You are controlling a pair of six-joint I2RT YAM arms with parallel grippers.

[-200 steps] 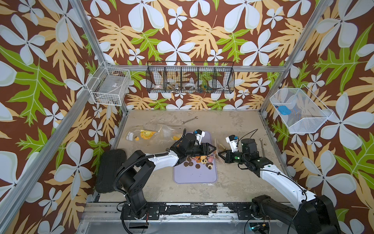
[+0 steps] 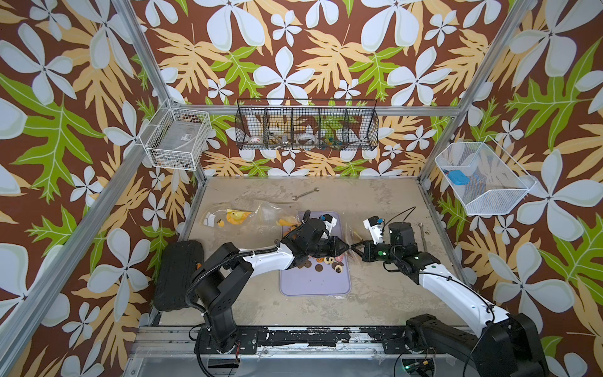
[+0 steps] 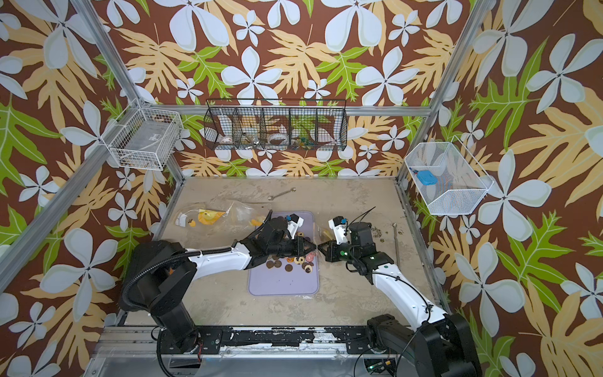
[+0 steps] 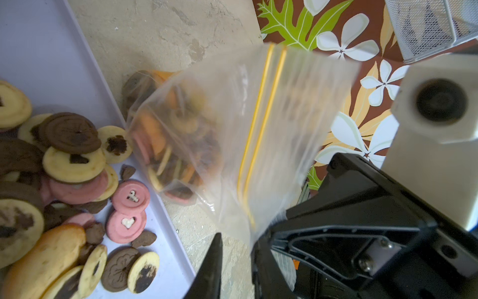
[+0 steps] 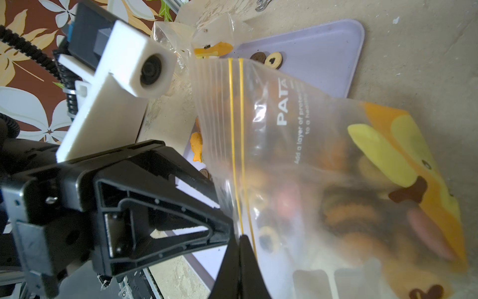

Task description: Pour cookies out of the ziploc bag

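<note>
A translucent ziploc bag (image 4: pixel 199 129) (image 5: pixel 323 174) with cookies inside hangs over the right edge of the lavender tray (image 2: pixel 314 286) (image 3: pixel 282 286), which holds a pile of loose cookies (image 4: pixel 74 164). At the zip end, my right gripper is shut, its fingertips at the bag's edge beside the yellow zip lines (image 4: pixel 259 124); whether bag plastic is between them is hard to see. My left gripper is part open at the bag's bottom corner as seen in the left wrist view, one finger against the plastic.
An empty-looking plastic bag (image 2: pixel 241 216) lies left of the tray. Wrenches (image 2: pixel 304 193) lie behind and at the right side. Wire baskets hang on the back and side frames, and a black case (image 2: pixel 176 276) sits at the far left. The tray's front part is mostly clear.
My left gripper has shifted slightly and turned, its wrist now a little further right, toward the bag. The right gripper has moved very little.
</note>
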